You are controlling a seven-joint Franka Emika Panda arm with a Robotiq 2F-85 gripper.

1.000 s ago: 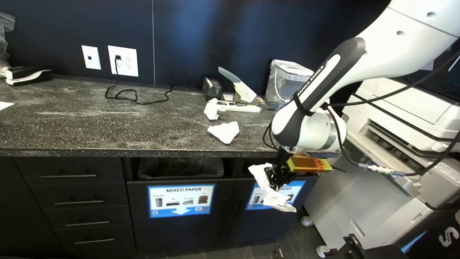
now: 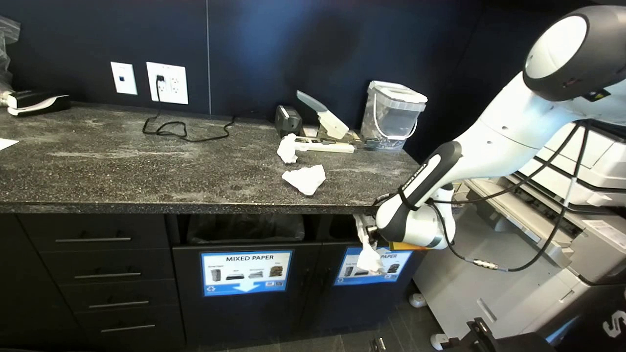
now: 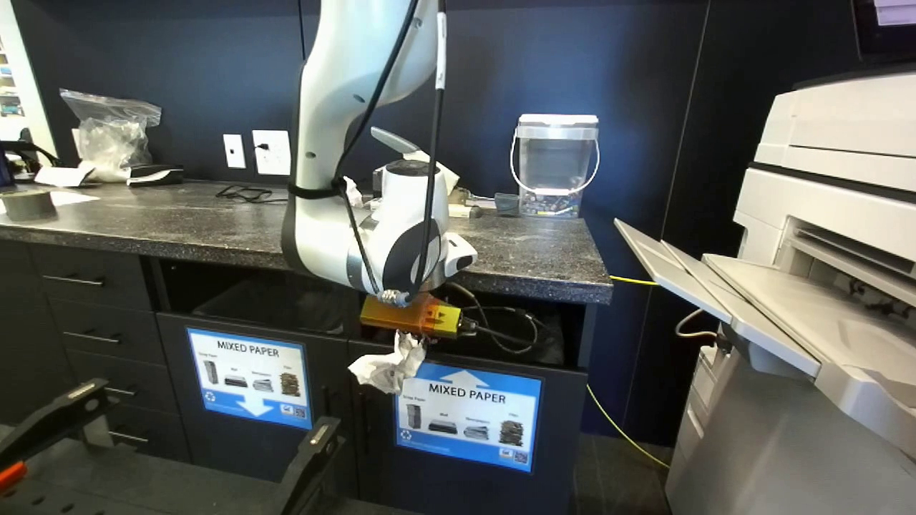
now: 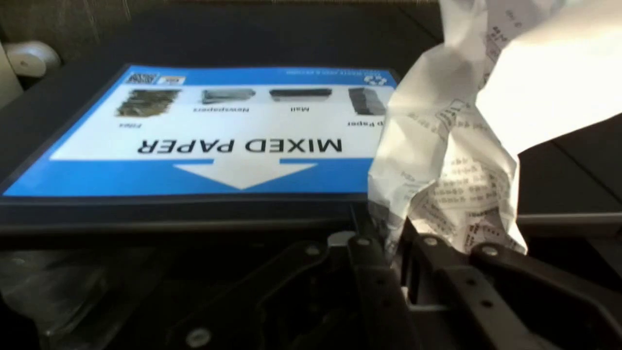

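Observation:
A crumpled white sheet of printed paper [image 4: 449,134] is pinched in my gripper, whose fingers are shut on it. Exterior view 2 has the held paper [image 3: 391,365] hanging below the orange-yellow gripper housing [image 3: 412,316], in front of the right bin's opening. From exterior view 1, the same paper [image 2: 369,255] overlaps the right bin's sign, and the fingers are mostly hidden. Two more crumpled white papers, one near the counter's front [image 2: 306,179] and one farther back [image 2: 287,149], lie on the worktop.
Two bin fronts bear MIXED PAPER signs; the left sign [image 2: 246,273] is unobstructed. The counter edge [image 3: 515,285] runs just above the bin openings. A lidded clear bucket [image 2: 394,115] stands at the back, and a printer [image 3: 824,223] is at the right.
My arm has swung and lowered toward the cabinet. The gripper and paper now sit closer to the right bin opening, and the wrist has tilted. The papers on the counter have not moved.

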